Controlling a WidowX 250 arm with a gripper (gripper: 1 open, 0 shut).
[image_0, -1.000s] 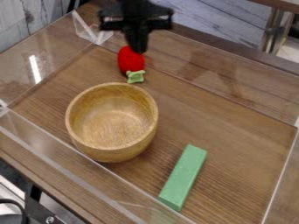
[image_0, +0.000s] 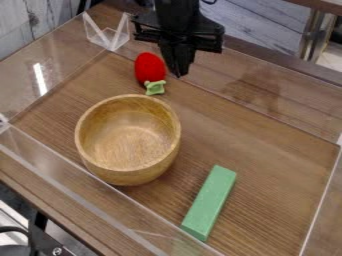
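Note:
The black gripper (image_0: 181, 60) hangs at the top centre of the view, its fingertips low over the wooden table, shut with nothing visible between them. Just left of it lies a red object (image_0: 150, 67) with a small green piece (image_0: 155, 87) at its lower end. A wooden bowl (image_0: 128, 136) sits below them at the centre left, and a green bar (image_0: 209, 202) lies at the lower right.
The right half of the wooden table (image_0: 274, 130) is clear except for the green bar, as is the strip left of the red object. Clear plastic pieces show at the top left and left edge. A dark cable is at the bottom left corner.
The gripper has come lower into view over the past second, from the top edge to beside the red object. The objects on the table lie where they were.

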